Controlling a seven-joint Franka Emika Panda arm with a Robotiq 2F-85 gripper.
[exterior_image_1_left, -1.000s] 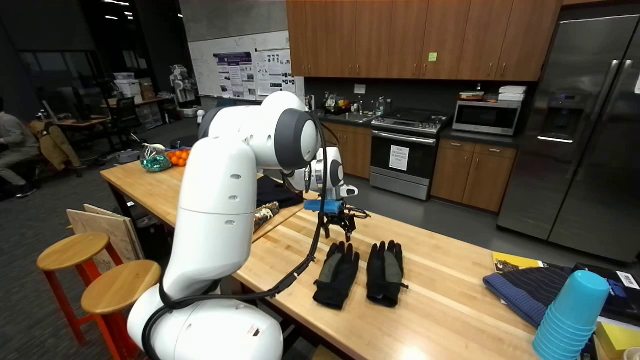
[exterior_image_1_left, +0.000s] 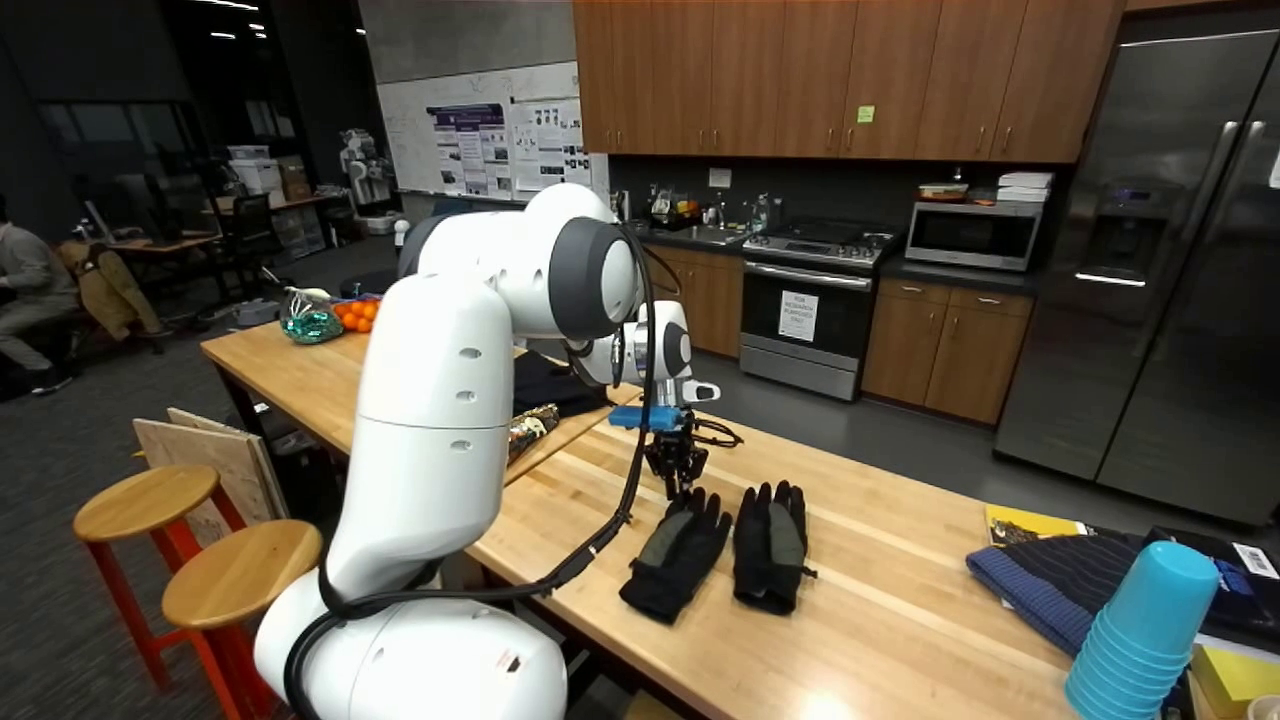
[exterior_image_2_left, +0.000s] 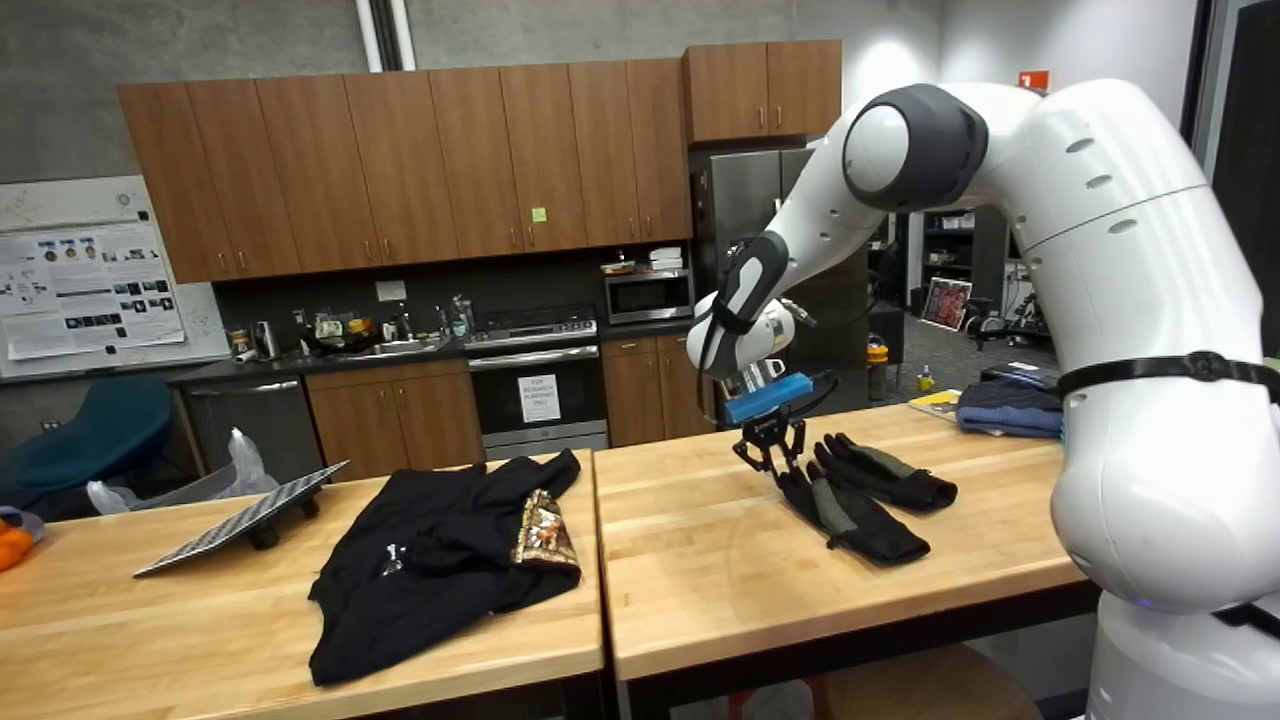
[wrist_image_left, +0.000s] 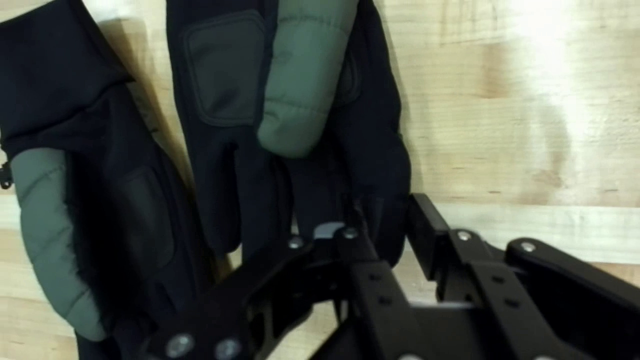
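Two black gloves with grey-green thumbs lie on the wooden table, the left glove (exterior_image_1_left: 678, 564) and the right glove (exterior_image_1_left: 770, 558) of exterior view 1. My gripper is low over the fingertips of the left one, its fingers part open. Between its fingers, one end finger of that glove (wrist_image_left: 225, 75) shows in the wrist view; whether both pads touch it I cannot tell. The second glove (wrist_image_left: 129, 186) lies apart, clear of the fingers. In exterior view 2 the gripper (exterior_image_2_left: 777, 462) meets the fingertip end of the nearer glove (exterior_image_2_left: 873, 528).
Stacked blue cups (exterior_image_1_left: 1140, 636) and folded dark knitwear (exterior_image_1_left: 1050, 582) occupy the table's right end. A black garment (exterior_image_2_left: 450, 558) lies on the adjoining table, near a tilted grey panel (exterior_image_2_left: 246, 522). Bare tabletop (exterior_image_1_left: 888, 612) spreads right of the gloves.
My gripper has come down and toward the viewer, onto the left glove's fingertips, and its fingers look narrower. That glove has turned slightly, its fingers shifting right. The other glove stays put.
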